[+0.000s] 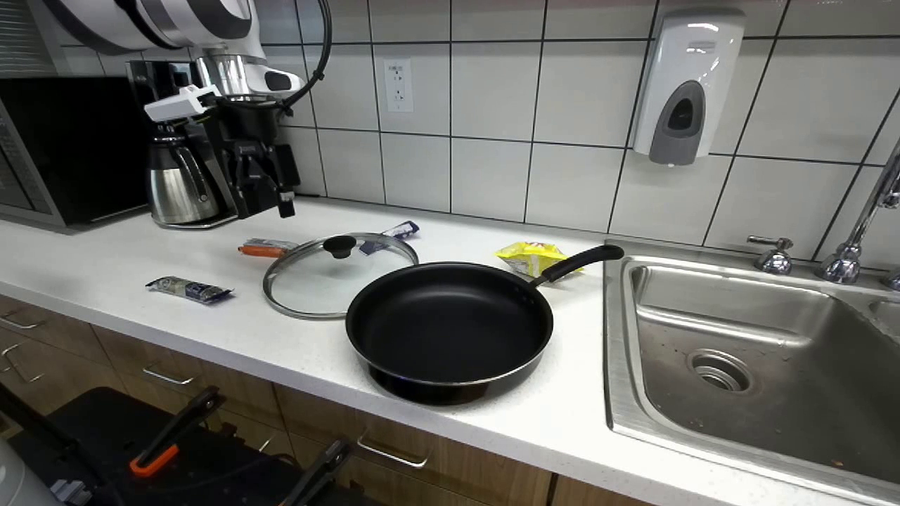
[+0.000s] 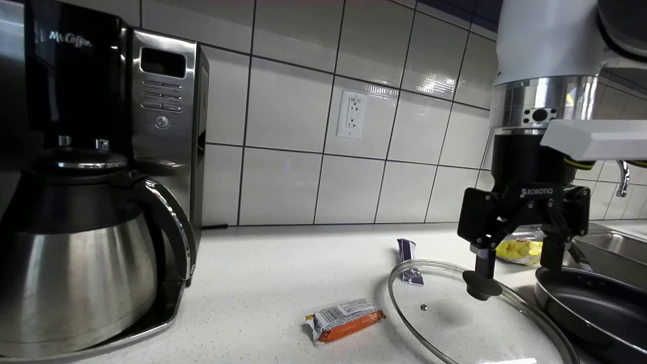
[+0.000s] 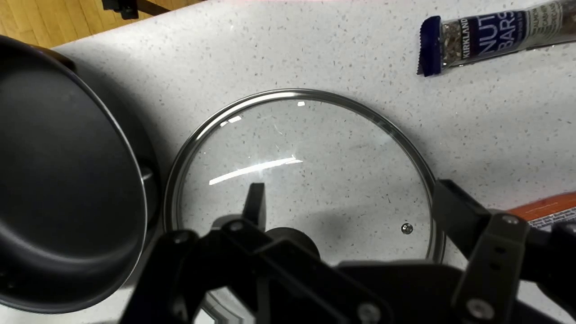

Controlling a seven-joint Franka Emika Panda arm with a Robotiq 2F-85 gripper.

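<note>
My gripper is open and empty, its two fingers spread apart above the counter. Below it in the wrist view lies the glass lid (image 3: 324,146), with a steel rim and a black knob (image 3: 294,237) partly hidden behind the gripper's linkage. Exterior view 1 shows that same lid (image 1: 337,287) flat on the counter, left of the black frying pan (image 1: 451,320). The pan looks empty, and its handle (image 1: 582,262) points back and right toward the sink.
Around the lid lie a nut bar (image 1: 189,289), an orange-wrapped bar (image 2: 349,321) and a purple wrapper (image 2: 410,261). A yellow bag (image 1: 529,256) sits behind the pan. A coffee maker (image 2: 164,127) stands at the left, a sink (image 1: 751,346) at the right. The counter's left front is mostly clear.
</note>
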